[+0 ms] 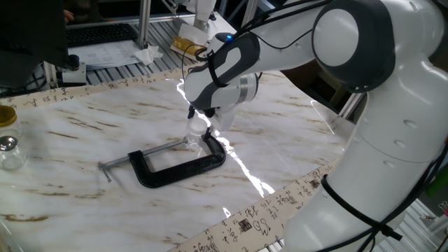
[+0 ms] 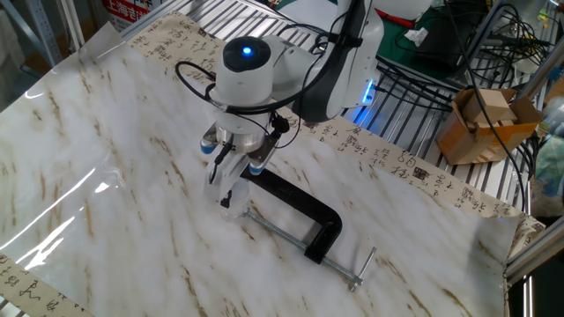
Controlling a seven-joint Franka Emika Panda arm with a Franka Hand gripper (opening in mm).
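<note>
A black C-clamp point(image 1: 183, 171) with a silver screw lies on the marble-patterned table sheet. In exterior view 2 its black frame point(image 2: 308, 210) reaches from beneath the gripper toward the right, with the T-handle at the far end. My gripper point(image 2: 226, 192) points down at the clamp's jaw end, very near the tip of the screw. Something clear and whitish point(image 2: 234, 210) shows at the fingertips; what it is and whether it is gripped cannot be made out. From exterior view 1 the gripper point(image 1: 199, 127) is mostly hidden under the wrist, so the finger spacing is unclear.
A clear jar with a yellow lid point(image 1: 10, 136) stands at the left edge in exterior view 1. Beyond the table lie a keyboard point(image 1: 101, 33) and papers. An open cardboard box point(image 2: 489, 128) sits off the table. Much of the sheet is bare.
</note>
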